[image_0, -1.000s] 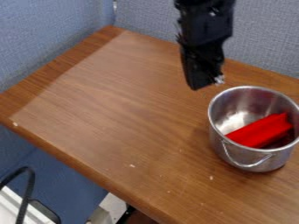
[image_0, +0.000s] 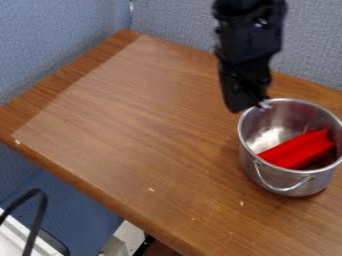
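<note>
My gripper (image_0: 246, 98), black, hangs over the back right of the wooden table, its tips just above the back left rim of a steel pot (image_0: 274, 178). The fingers look shut, with nothing visible between them. A long red object (image_0: 297, 150) lies inside the pot.
The left and middle of the table (image_0: 134, 120) are bare. Blue-grey padded walls stand at the left and back. At the lower left, below the table's edge, are a black cable and white items.
The gripper has shifted slightly right and down toward the pot, compared with about a second ago. The pot and red object have not moved.
</note>
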